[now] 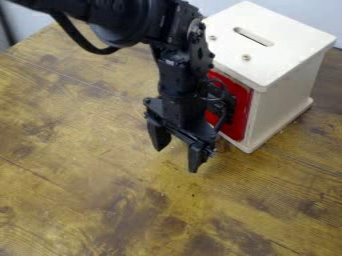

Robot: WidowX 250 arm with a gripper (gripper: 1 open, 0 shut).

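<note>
My black gripper (178,150) hangs low over the wooden table, its fingers spread open with nothing seen between them. It stands in front of a white wooden box (278,95) with a slot in its top. The box's red front panel (235,119) is largely hidden behind the gripper and wrist.
Bare wooden table (94,190) fills the left and front of the view. The box takes up the back right, and the arm comes in from the top left.
</note>
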